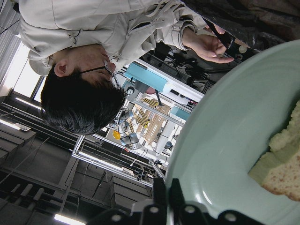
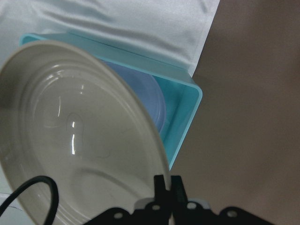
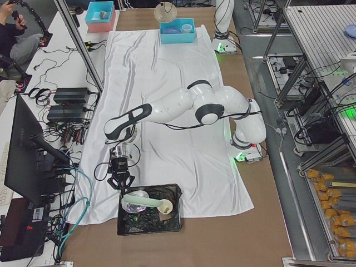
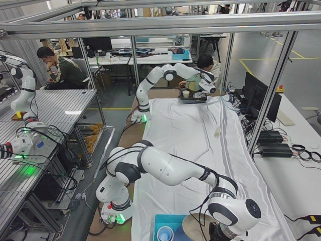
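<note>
My left gripper (image 3: 123, 184) is shut on the rim of a pale green plate (image 1: 220, 140), tilted steeply over a black-lined bin (image 3: 149, 225). A piece of bread (image 1: 288, 173) is on the plate in the left wrist view. At the far end, my right gripper is shut on the rim of a beige plate (image 2: 79, 131), held over a teal container (image 2: 180, 122) with a blue dish (image 2: 140, 86) inside.
The white cloth (image 3: 161, 72) between the arms is mostly clear, apart from a small pale item (image 4: 217, 133). A monitor (image 3: 25, 156) and cables line one side. A person (image 1: 79, 103) sits close by.
</note>
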